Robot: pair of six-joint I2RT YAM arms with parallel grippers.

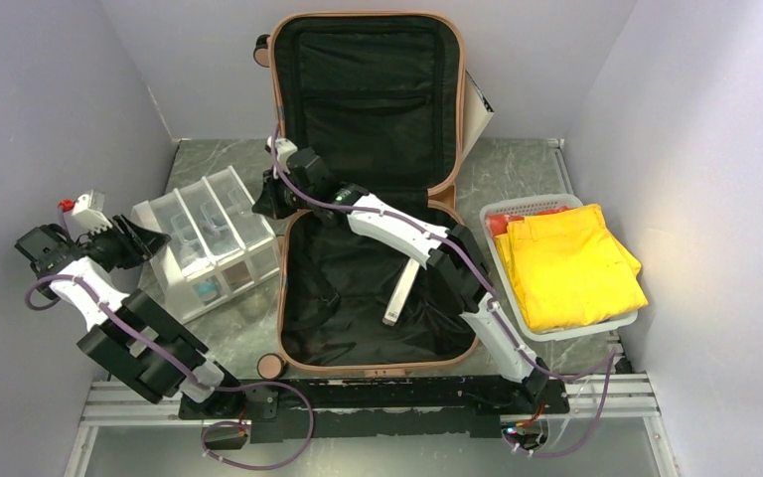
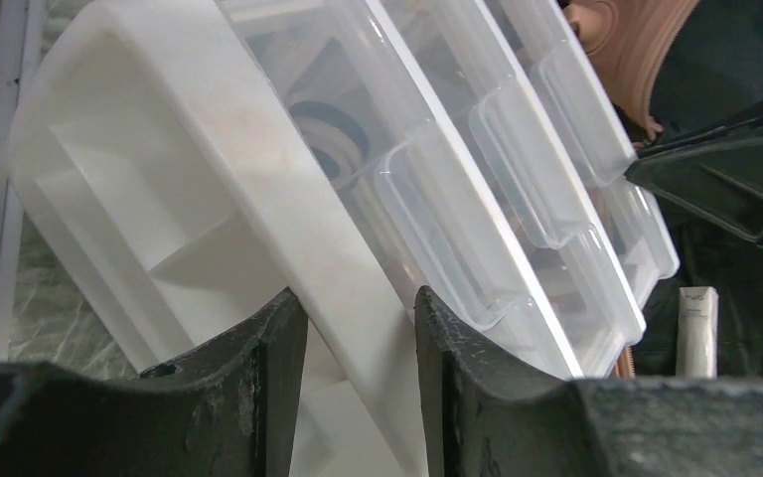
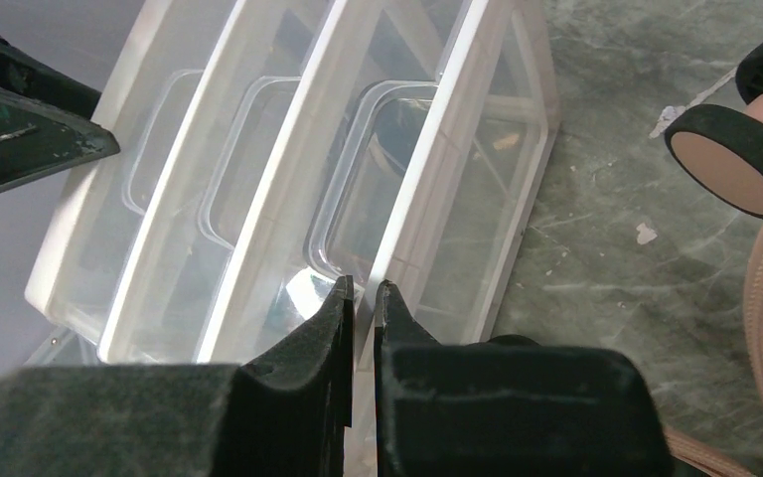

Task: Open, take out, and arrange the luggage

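Note:
The white rack of clear plastic bins (image 1: 214, 234) stands tilted on the floor left of the open suitcase (image 1: 358, 308). My left gripper is at its left side, fingers part open either side of a white frame edge in the left wrist view. My right gripper is shut on the rack's right edge, seen in the right wrist view. A long white bar (image 1: 402, 293) lies in the suitcase, whose lid stands raised at the back.
A basket (image 1: 546, 333) with folded yellow cloth (image 1: 566, 268) and something red sits at the right. Walls close in on both sides. The suitcase's wheels (image 3: 730, 164) lie near the rack.

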